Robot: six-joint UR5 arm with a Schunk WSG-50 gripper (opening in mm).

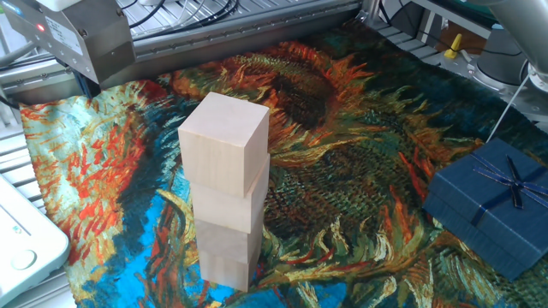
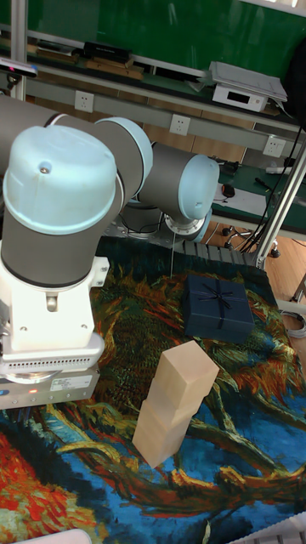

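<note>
Several pale wooden blocks are piled in one upright tower; its top block (image 1: pixel 224 141) sits slightly out of line with those beneath. The wooden tower (image 2: pixel 170 408) shows again in the other view, in front of the arm. My gripper (image 1: pixel 89 84) is at the upper left, its grey metal body apart from the tower and a dark finger part just showing below it. How its fingers stand is not visible. In exterior view 3 the gripper body (image 2: pixel 54 388) is left of the blocks, with no fingers clearly seen.
A dark blue gift box (image 1: pixel 497 201) with a ribbon bow lies on the right of the colourful patterned cloth (image 1: pixel 342 180). At the left edge is a white device (image 1: pixel 30 235) with a round button. Bare cloth separates tower and box.
</note>
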